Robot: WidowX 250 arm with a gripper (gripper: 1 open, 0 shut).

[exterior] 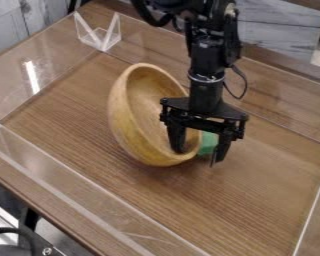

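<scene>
My black gripper (pixel 198 136) hangs low at the centre, its fingers open, one at the right edge of the tan wooden bowl (pixel 128 108) and the other to the right of it. A green object (pixel 208 144) shows low between the fingers, partly hidden by the gripper. I cannot tell whether either finger touches it.
A clear plastic bin-like object (pixel 99 30) sits at the back left. The wooden table (pixel 109 200) is bare at the front and right, with raised edges at the back and sides.
</scene>
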